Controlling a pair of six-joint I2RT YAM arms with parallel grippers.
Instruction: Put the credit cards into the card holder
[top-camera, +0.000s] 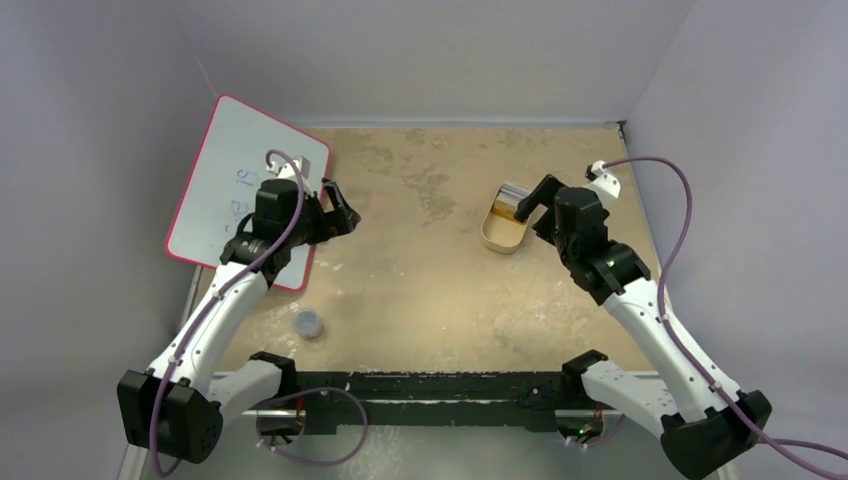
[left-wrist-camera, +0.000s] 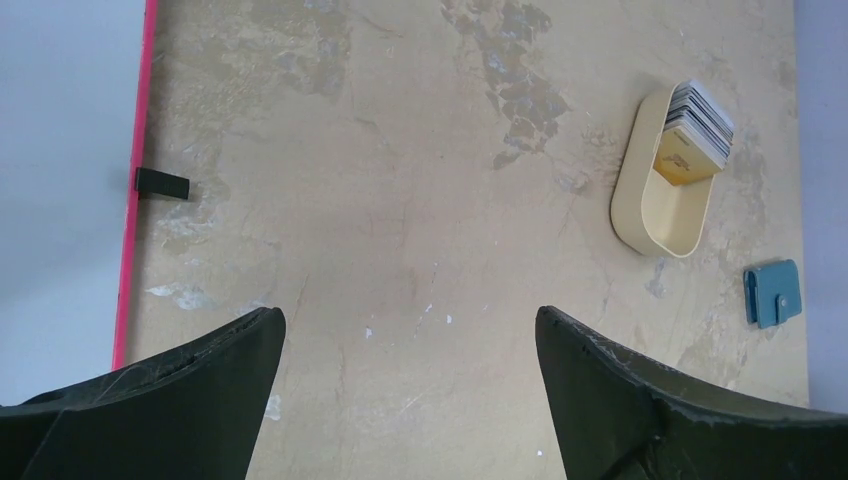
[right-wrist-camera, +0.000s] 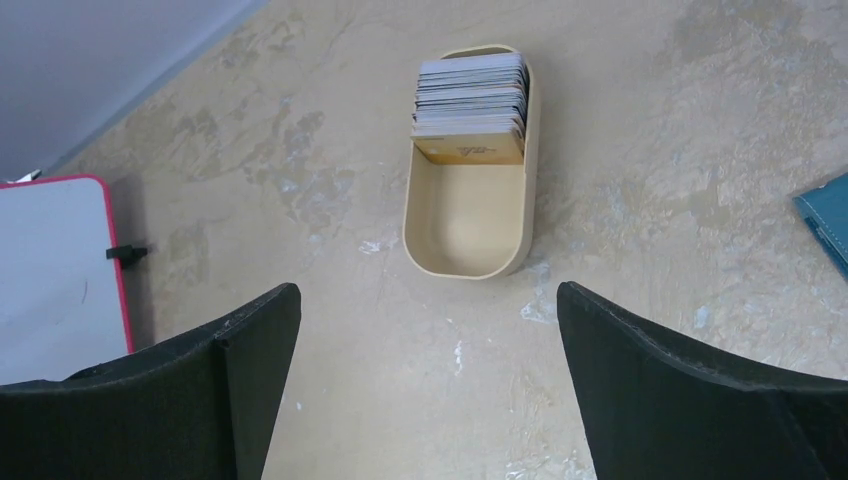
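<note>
A cream oval container (top-camera: 500, 235) stands right of the table's middle, with a stack of cards (right-wrist-camera: 468, 95) upright in its back half and its front half empty. A small teal card holder with a snap tab lies to its right, partly in the right wrist view (right-wrist-camera: 828, 220), and hidden behind the right arm in the top view. My left gripper (top-camera: 342, 205) hangs open over the whiteboard's right edge, nothing between its fingers. My right gripper (top-camera: 535, 210) is open and empty above the table beside the container, which sits between its fingers in its own view, below them.
A whiteboard (top-camera: 230, 160) with a pink rim and a black clip (left-wrist-camera: 162, 183) lies along the left side. A small grey round object (top-camera: 308, 323) sits at the front left. The table's middle (top-camera: 410, 280) is clear; walls border the back and sides.
</note>
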